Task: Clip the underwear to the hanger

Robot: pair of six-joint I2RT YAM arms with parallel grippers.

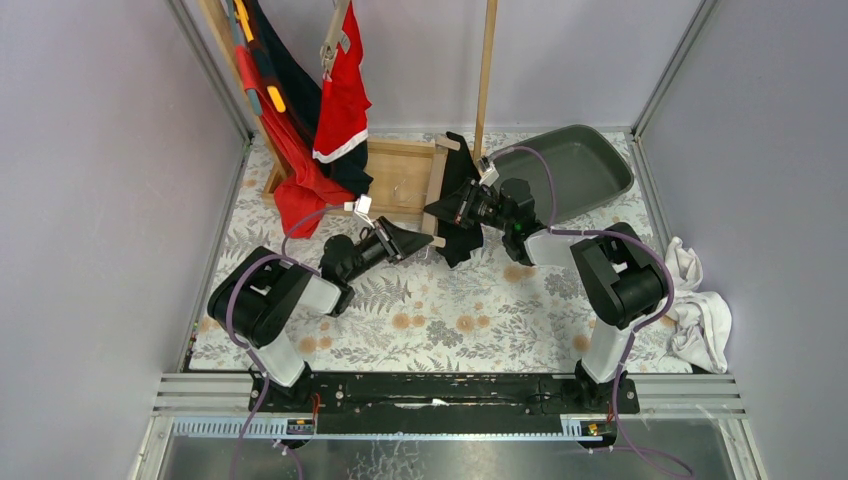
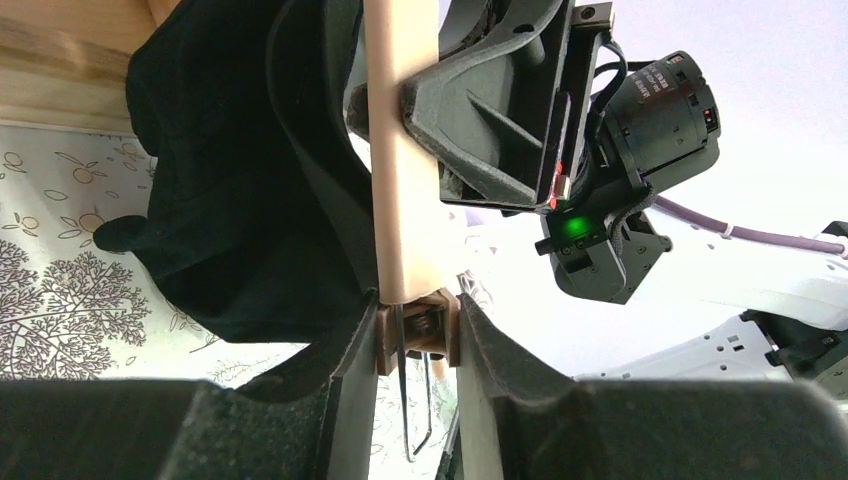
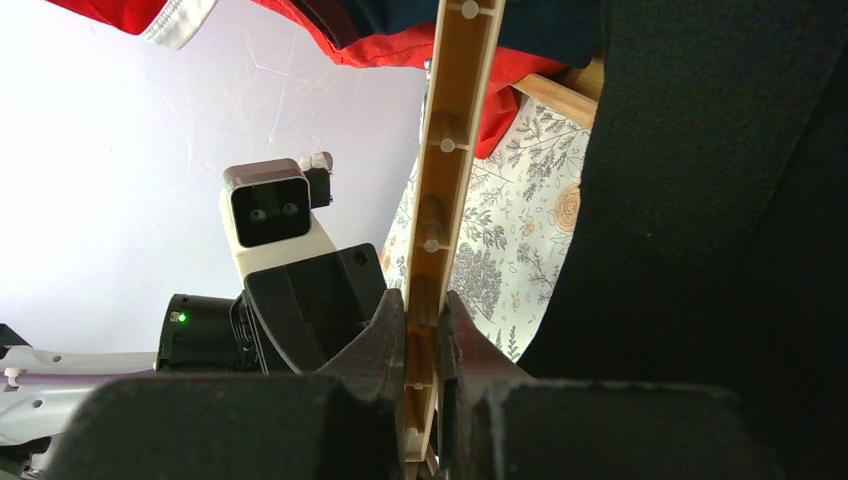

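The wooden clip hanger (image 1: 435,190) stands lengthwise between my grippers, beside the black underwear (image 1: 458,170). My right gripper (image 1: 430,210) is shut on the hanger's bar (image 3: 445,180), with the black cloth (image 3: 690,200) alongside it. My left gripper (image 1: 425,240) is at the hanger's near end, where the wooden end piece (image 2: 405,330) sits between its fingers; whether they grip it is unclear. A metal wire hangs down from that end in the left wrist view.
Red and navy garments (image 1: 340,90) hang at the back left over a wooden tray (image 1: 395,160). A grey bin (image 1: 590,170) is at the back right, a white cloth (image 1: 700,330) at the right. The front of the table is clear.
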